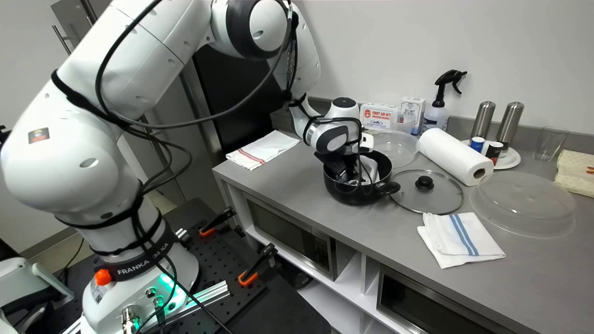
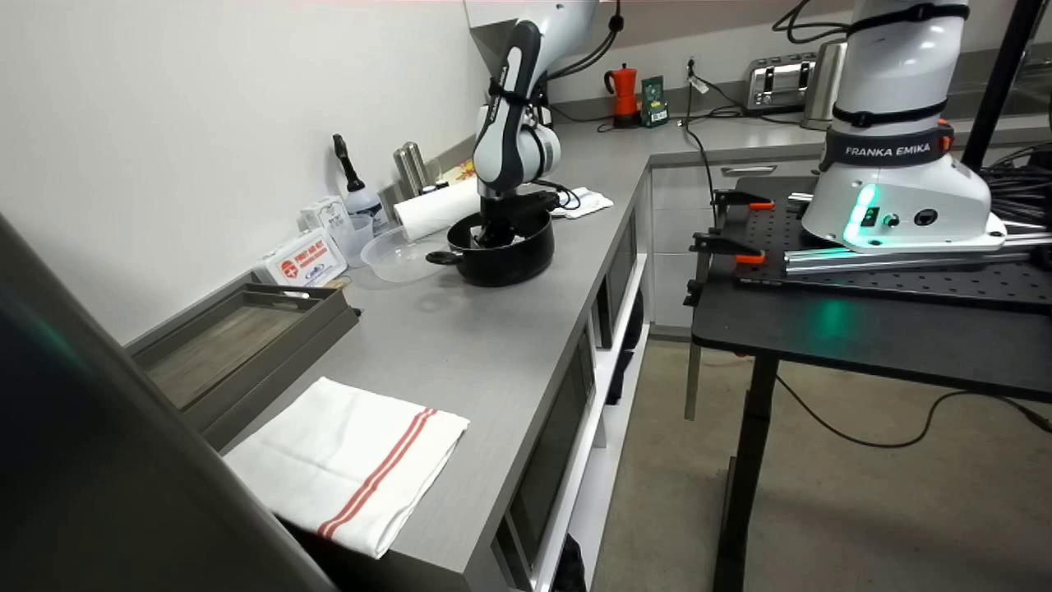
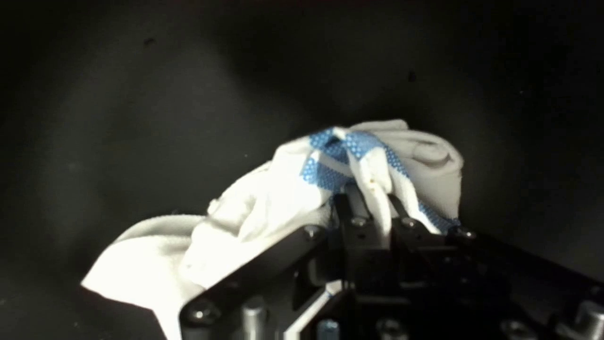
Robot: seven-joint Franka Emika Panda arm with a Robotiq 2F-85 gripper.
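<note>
Inside the black pot [image 1: 356, 195] lies a bunched white cloth with blue stripes [image 3: 272, 198], which fills the middle of the wrist view. My gripper reaches down into the pot and is shut on a fold of this cloth, pinched between its fingers. In exterior view 2 the gripper's lower end is hidden behind the pot's wall [image 2: 508, 266]. The glass lid [image 1: 426, 192] with its black knob lies flat on the counter, right beside the pot's handle.
A folded blue-striped towel [image 1: 461, 239] lies nearer the counter's front, a red-striped one [image 1: 262, 149] at its left end. Behind the pot are a clear bowl [image 1: 394, 149] and a paper roll [image 1: 454, 156]. A clear cover [image 1: 523, 203] sits to the right.
</note>
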